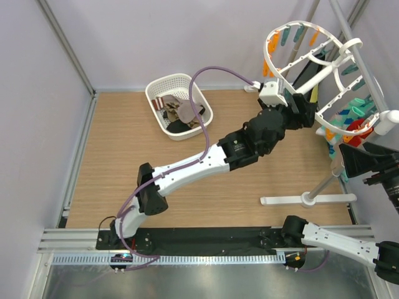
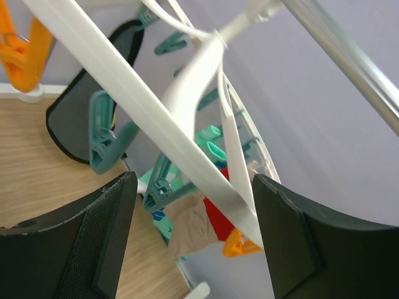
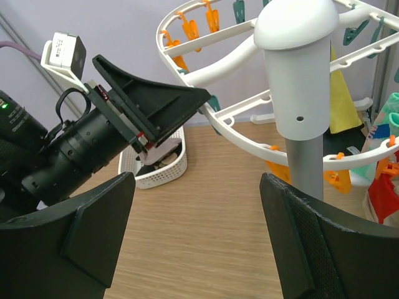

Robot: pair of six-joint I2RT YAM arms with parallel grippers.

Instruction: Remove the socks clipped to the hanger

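Note:
The white hanger (image 1: 340,90) is tilted at the upper right, with orange and teal clips round its rim. Clipped on its far side hang a dark sock (image 2: 87,118), a red sock (image 2: 216,219), a beige one (image 2: 192,225) and teal pieces (image 1: 354,109). My left gripper is at the hanger's near rim, its fingers apart, with the white rim (image 2: 215,192) crossing between them and no sock there. Wide open and empty, my right gripper stays to the right, facing the hanger and its pole.
A white basket (image 1: 208,116) with several socks in it stands at the back, left of the hanger. The hanger's metal pole (image 3: 305,165) rises in front of my right gripper. Left of the stand foot (image 1: 280,200), the wooden floor is clear.

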